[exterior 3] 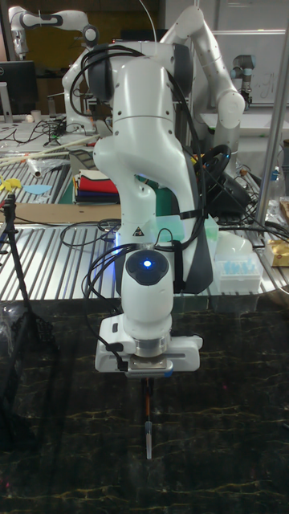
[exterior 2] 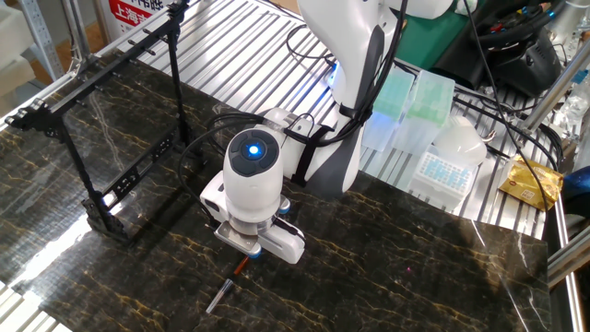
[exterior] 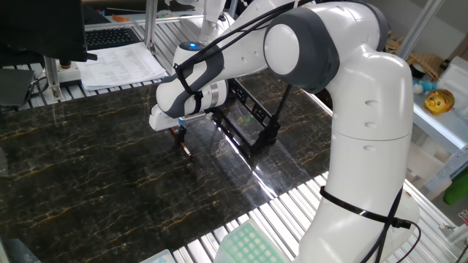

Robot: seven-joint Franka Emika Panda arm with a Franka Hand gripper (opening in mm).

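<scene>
A slim pen-like stick (exterior 2: 219,296), reddish brown with a pale, clear-looking tip, slants out from beneath the hand. In exterior view 1 the stick (exterior: 186,150) is low at the dark marbled tabletop; whether it touches the surface is hard to tell. My gripper (exterior: 181,137) points down, its dark fingers close together at the middle of the white hand and shut on the stick. From the front, the stick (exterior 3: 148,437) comes straight out below the gripper (exterior 3: 147,396). The hand hides its upper end and most of the fingers in exterior view 2.
A black frame rack (exterior 2: 111,221) stands on the tabletop beside the hand. Pale green boxes (exterior: 248,245) and a white tip box (exterior 2: 442,179) sit on the slatted metal rim. Papers (exterior: 121,67) lie at the far edge. Much of the marbled top (exterior: 80,183) is bare.
</scene>
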